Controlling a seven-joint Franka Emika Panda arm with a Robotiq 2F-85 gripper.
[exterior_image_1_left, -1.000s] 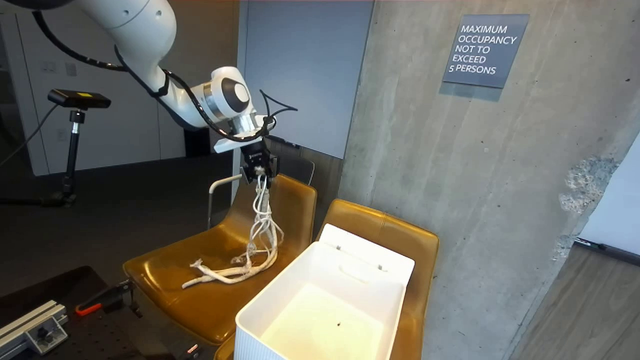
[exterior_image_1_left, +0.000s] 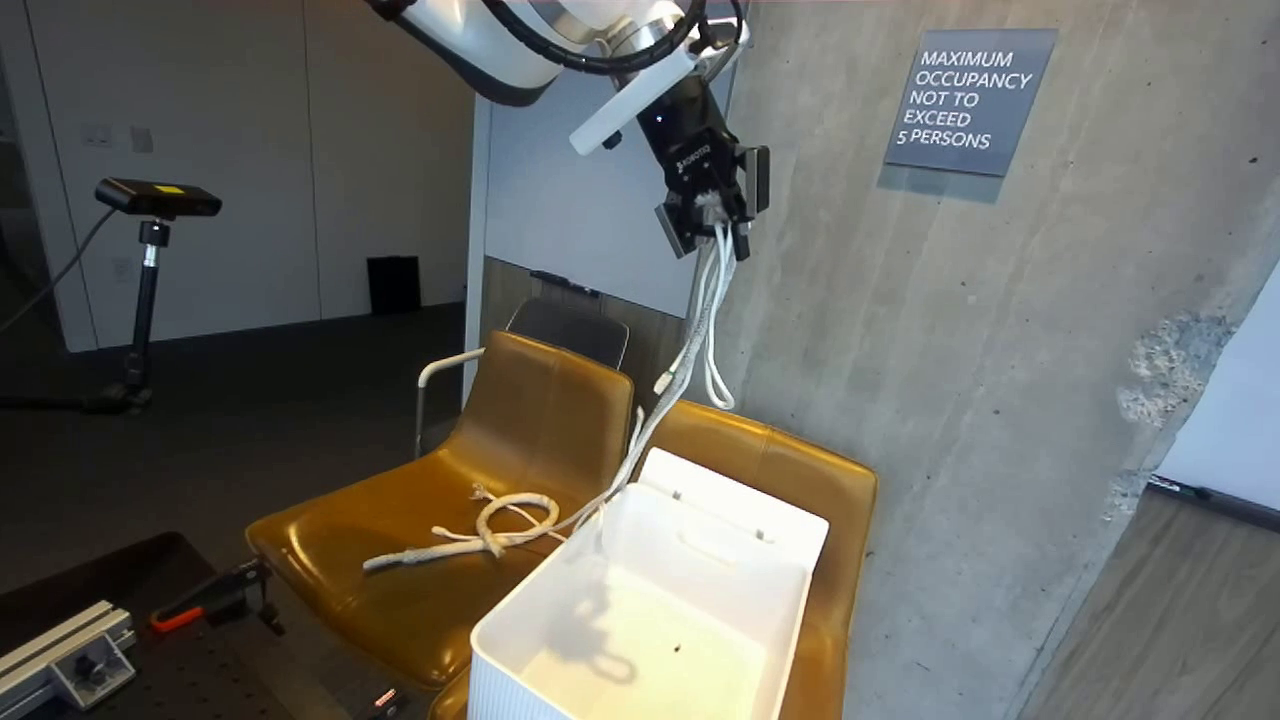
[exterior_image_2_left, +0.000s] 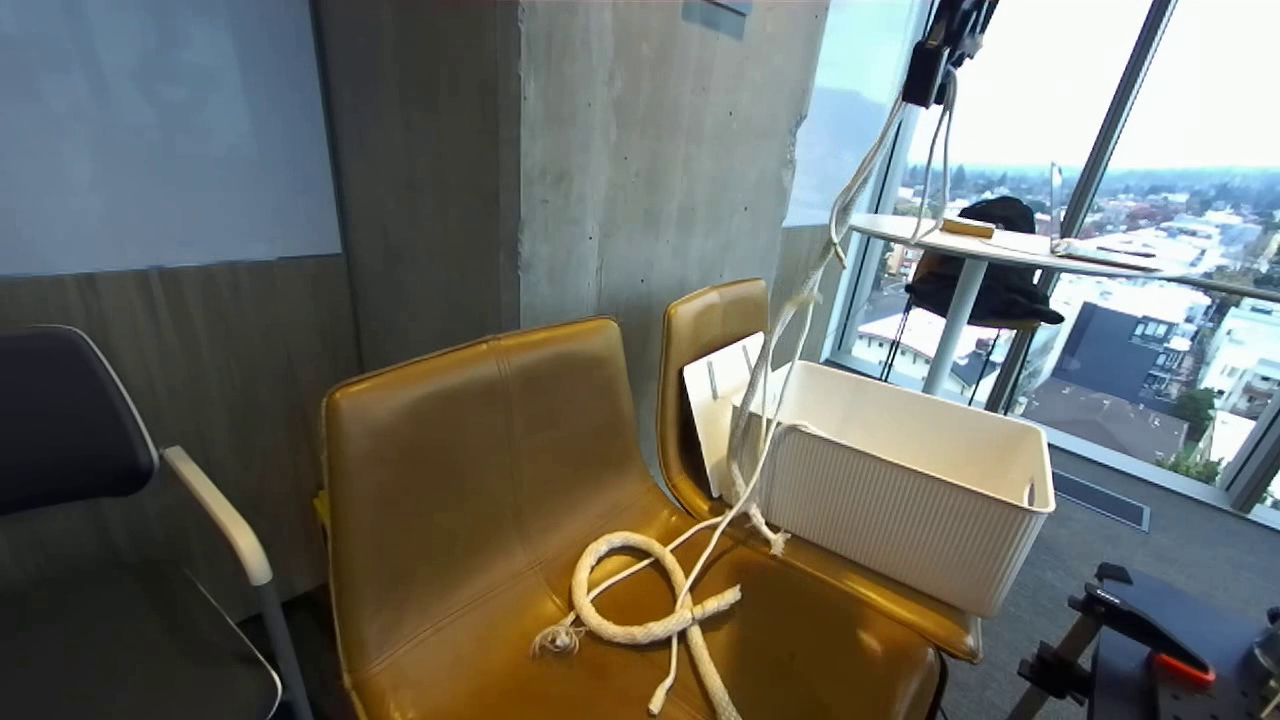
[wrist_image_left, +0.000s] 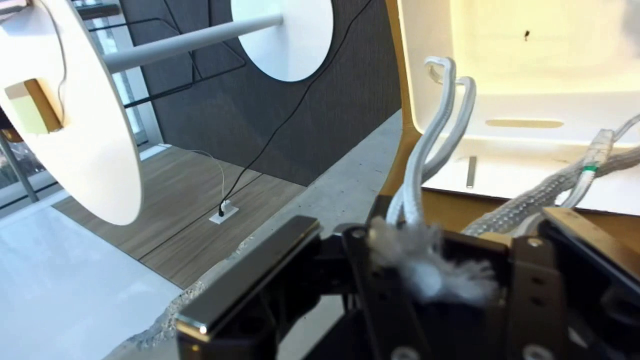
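High above the chairs, my gripper (exterior_image_1_left: 720, 234) is shut on a bundle of white ropes (exterior_image_1_left: 708, 294). In the wrist view, a frayed rope end (wrist_image_left: 429, 270) sits at the fingers and looped strands (wrist_image_left: 441, 129) hang past them. The bundle slants down over the near-left edge of the white bin (exterior_image_1_left: 792, 588). Its lower part, with a curled thick rope (exterior_image_2_left: 624, 630), rests on the seat of the left tan chair (exterior_image_2_left: 444, 504). A short loop dangles free over the back of the bin. The bin's floor, seen in exterior view 1, holds no rope.
The bin stands on a second tan chair (exterior_image_1_left: 846, 480), against a concrete wall (exterior_image_1_left: 1020, 396). A white round table (exterior_image_2_left: 1020, 246) stands by the window. A black bench with a clamp (exterior_image_1_left: 216, 596) is at the lower left, and a camera on a stand (exterior_image_1_left: 156, 198) is behind it.
My gripper has risen and moved right, from above the left chair to above the bin's back. The ropes, bunched over the chair before, are now stretched out between gripper and seat.
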